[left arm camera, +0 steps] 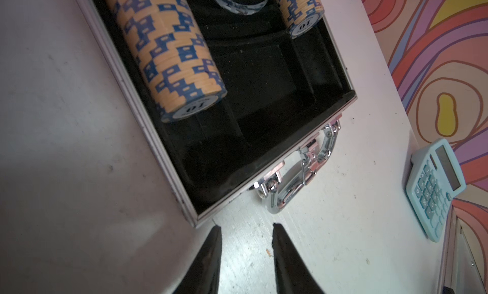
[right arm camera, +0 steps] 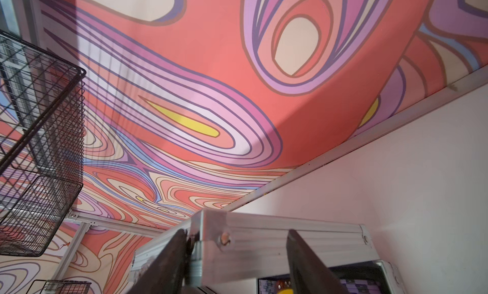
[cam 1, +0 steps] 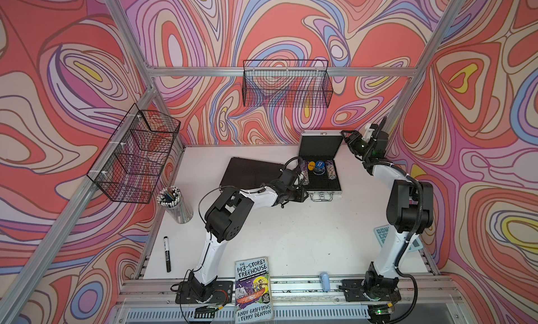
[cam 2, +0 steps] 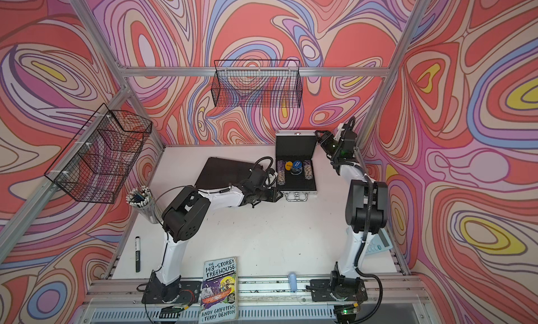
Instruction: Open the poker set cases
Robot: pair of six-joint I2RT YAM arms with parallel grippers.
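Note:
The silver-edged poker case (cam 1: 338, 190) stands with its black-lined lid (cam 1: 320, 146) raised at the back. Stacks of chips (left arm camera: 172, 55) lie inside the tray in the left wrist view. A chrome handle (left arm camera: 301, 179) is at the case's front. My left gripper is open just off the case's front left corner, with bare tabletop between its fingers. In the right wrist view my right gripper is part open at a corner of the raised lid. Its fingers stand apart on either side of that corner; whether they touch it, I cannot tell.
A flat dark rectangular item (cam 1: 246, 170) lies left of the case, behind my left arm. A pen holder (cam 1: 178, 209) and a marker (cam 1: 167, 254) are on the left. A calculator (left arm camera: 435, 189) lies at the right. At the front middle of the table lie a book and a small light-blue item.

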